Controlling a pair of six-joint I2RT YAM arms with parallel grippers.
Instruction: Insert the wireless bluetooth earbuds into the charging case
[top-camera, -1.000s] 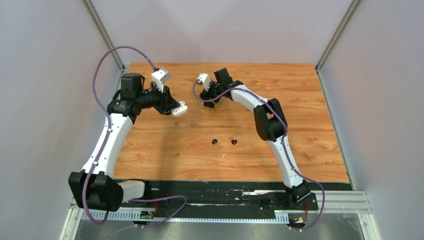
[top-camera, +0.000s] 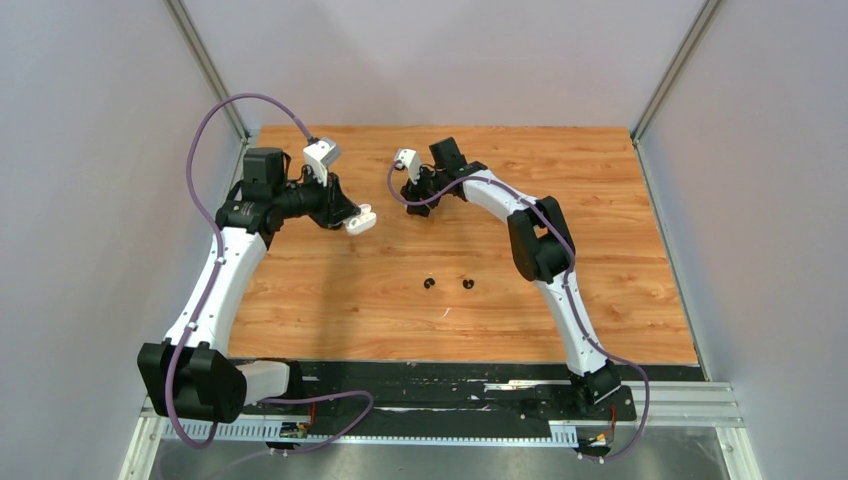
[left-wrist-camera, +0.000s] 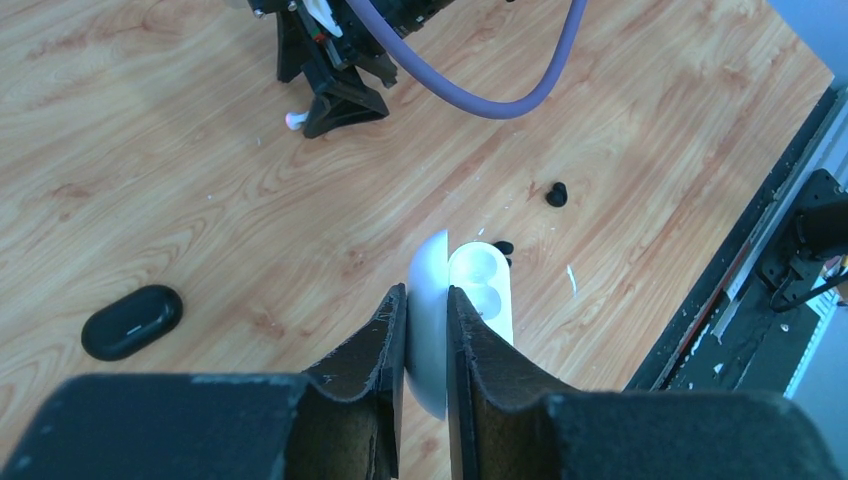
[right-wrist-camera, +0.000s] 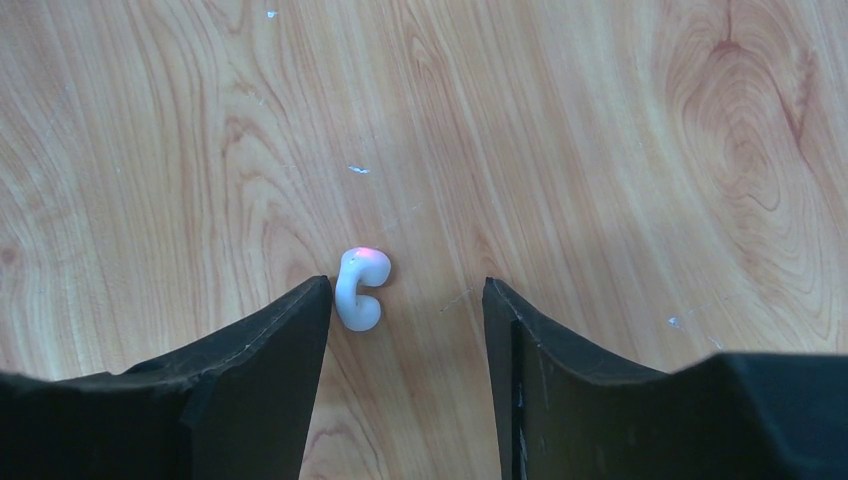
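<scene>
My left gripper is shut on the white charging case (left-wrist-camera: 480, 285), its lid up, held above the table at centre-left in the top view (top-camera: 360, 222). My right gripper is open, low over the table at the back centre, with a white earbud (right-wrist-camera: 360, 310) lying between and just beyond its fingertips, near the left finger. In the left wrist view that earbud (left-wrist-camera: 297, 120) peeks out beside the right gripper's fingers.
Two small black earbuds lie near the middle front of the table (top-camera: 620, 310). A black oval case (left-wrist-camera: 132, 322) shows in the left wrist view. The right side of the table is clear.
Very little differs in the top view; the left gripper with the case and the right gripper have shifted at most very slightly.
</scene>
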